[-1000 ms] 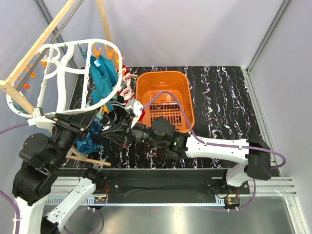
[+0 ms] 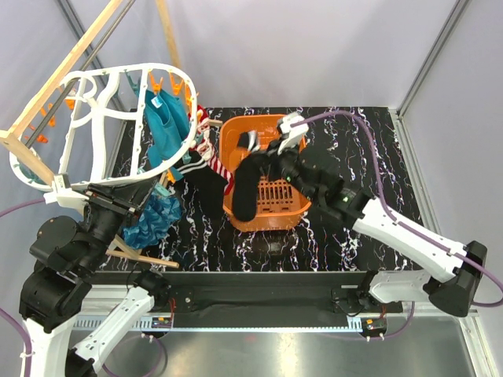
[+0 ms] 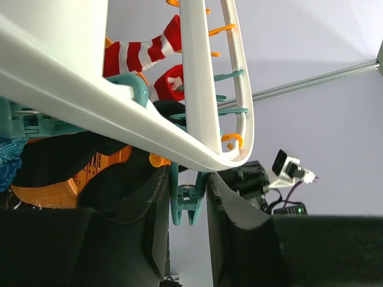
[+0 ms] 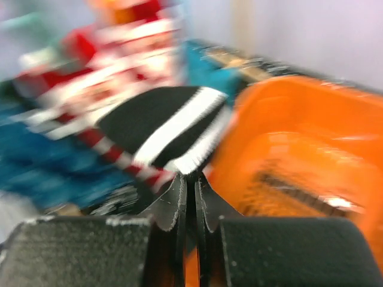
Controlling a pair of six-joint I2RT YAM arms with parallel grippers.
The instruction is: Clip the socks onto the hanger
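Observation:
The white hanger [image 2: 145, 126] is at the upper left, with clips around its frame. In the left wrist view, my left gripper is shut on a teal clip [image 3: 181, 206] at the hanger's rim. My right gripper [image 2: 266, 157] is shut on a black sock [image 2: 246, 188], which dangles over the basket. White stripes show on this sock [image 4: 185, 124] by the fingertips in the right wrist view. Another dark sock [image 2: 207, 187] is below the hanger. Teal [image 2: 163, 122] and red-and-white striped socks [image 2: 214, 161] also hang there.
An orange basket [image 2: 302, 206] stands on the black marbled table [image 2: 354, 161], under the right gripper. A bunched blue cloth [image 2: 154, 221] hangs low under the hanger. Wooden poles [image 2: 67, 63] support the hanger. The table's right side is clear.
From beside the hanger, my right gripper has moved right and back over the basket. The black sock now dangles clearly from it. The left arm and hanger have stayed put.

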